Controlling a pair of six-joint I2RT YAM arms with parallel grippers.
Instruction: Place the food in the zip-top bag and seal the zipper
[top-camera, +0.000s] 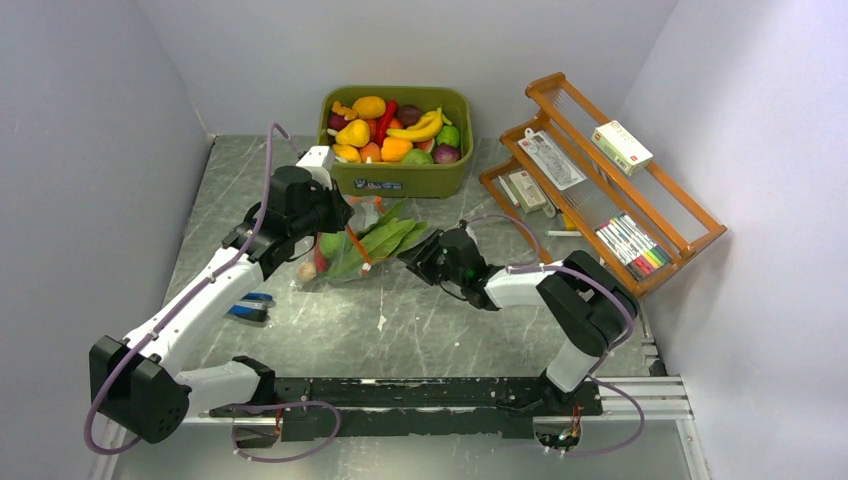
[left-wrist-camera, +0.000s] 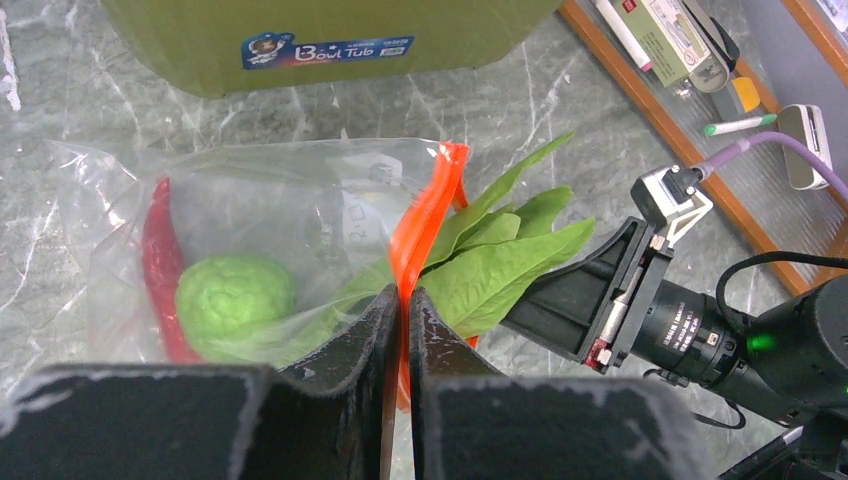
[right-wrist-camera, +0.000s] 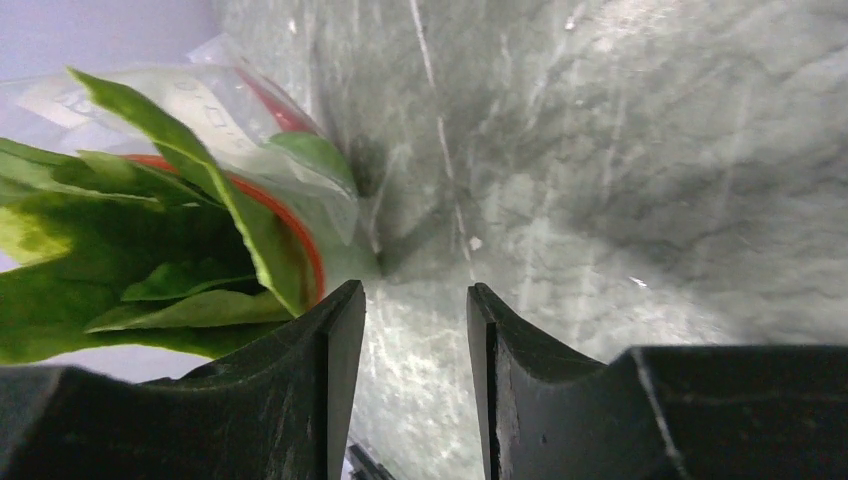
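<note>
A clear zip bag (left-wrist-camera: 340, 190) with an orange zipper (left-wrist-camera: 430, 205) lies on the counter, holding a green cabbage-like item (left-wrist-camera: 235, 300) and a red pepper (left-wrist-camera: 160, 250). Long green leaves (left-wrist-camera: 500, 270) stick out of its mouth on the right. My left gripper is shut on the zipper edge. My right gripper sits low beside the leaves, part open, nothing between its fingers, facing the bag's mouth.
Behind the bag stands a green tub (top-camera: 390, 180) full of produce. A wooden rack (top-camera: 680, 240) with boxes and markers is at the right. A blue-black object (top-camera: 250, 308) lies front left; the front middle counter is clear.
</note>
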